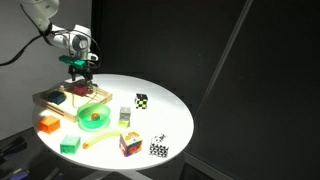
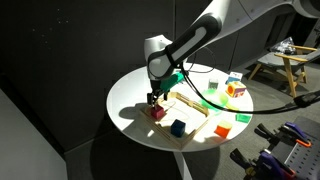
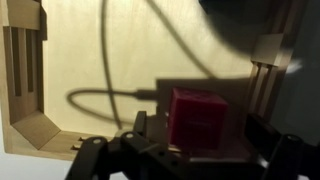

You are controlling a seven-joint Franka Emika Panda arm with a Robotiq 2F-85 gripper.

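A red cube (image 3: 197, 118) rests inside the shallow wooden tray (image 3: 45, 132), close to one of its side walls. My gripper is open above the cube, with one finger to either side of it in the wrist view. Both exterior views show the gripper (image 2: 157, 97) pointing down over the red cube (image 2: 158, 113) at the tray's end. Whether the fingers touch the cube cannot be told. A dark blue cube (image 2: 178, 128) also lies in the tray, apart from the gripper.
Beside the tray stands a green bowl (image 1: 94, 119) with a small orange item. An orange block (image 1: 49, 124), a green block (image 1: 70, 145), a yellow banana-like piece (image 1: 101, 140) and several patterned cubes share the round white table (image 1: 165, 110). Its far side is clear.
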